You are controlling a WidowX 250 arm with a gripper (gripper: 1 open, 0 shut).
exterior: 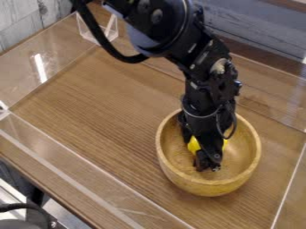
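Observation:
My black gripper (pixel 206 148) reaches down from the top into a round wooden bowl (pixel 209 182) on the right side of the table. A yellow object (pixel 192 143) sits in the bowl, mostly hidden behind the fingers. I cannot tell whether the gripper is open or shut on it.
The wooden table (pixel 84 125) is clear on the left and in the middle. A clear container (pixel 98 22) stands at the far top left edge. The table edge runs along the lower left.

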